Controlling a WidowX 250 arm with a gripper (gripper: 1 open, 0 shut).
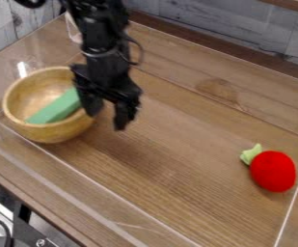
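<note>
The black gripper (102, 116) is in the upper left of the camera view, its two fingers spread open over the right side of a yellow bowl (36, 128). A green object (60, 106) lies inside the bowl, left of the fingers. Nothing shows held between the fingers. A red round object (274, 174) with a pale green part at its top left lies on the wooden table (177, 183) at the right.
The middle and front of the table are clear. A small light object, hard to make out, is at the top left behind the arm.
</note>
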